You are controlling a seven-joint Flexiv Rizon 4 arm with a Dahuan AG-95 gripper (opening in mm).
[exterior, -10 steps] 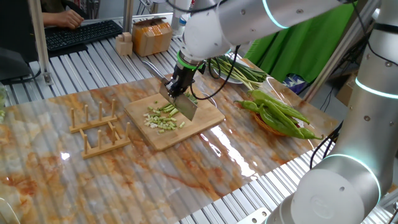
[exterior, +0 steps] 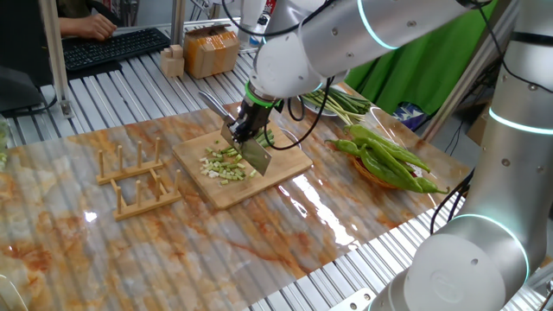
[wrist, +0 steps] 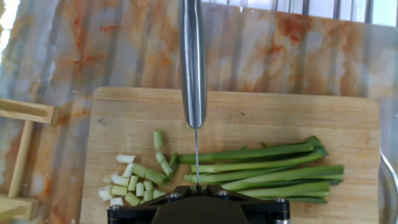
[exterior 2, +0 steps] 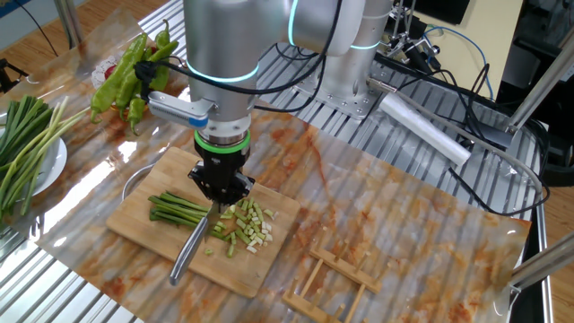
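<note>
A knife with a metal handle (wrist: pixel 194 68) and a broad blade (exterior: pixel 255 159) is gripped above the cutting board (exterior: pixel 289 166); my gripper (exterior: pixel 243 134) is shut on it. In the wrist view the blade appears edge-on, a thin line running to the fingers (wrist: pixel 177 194). Beside that line lie uncut green scallion stalks (wrist: pixel 273 168) on the right and short cut pieces (wrist: pixel 134 183) on the left. From the opposite side, the handle (exterior 2: pixel 190 249) slants out from under the gripper (exterior 2: pixel 218 199). Whether the blade's lower edge touches the board or a stalk, I cannot tell.
A wooden peg rack (exterior: pixel 143 206) stands left of the board. Long green peppers (exterior: pixel 380 155) fill a basket to its right, and a plate of whole scallions (exterior 2: pixel 34 152) lies farther off. A small box (exterior: pixel 210 52) sits behind. Bare tabletop (exterior: pixel 173 268) spreads in front.
Compared with a second ago, my gripper and the knife sit slightly lower over the board. The blade is still in the gripper, and the board and rack have not moved.
</note>
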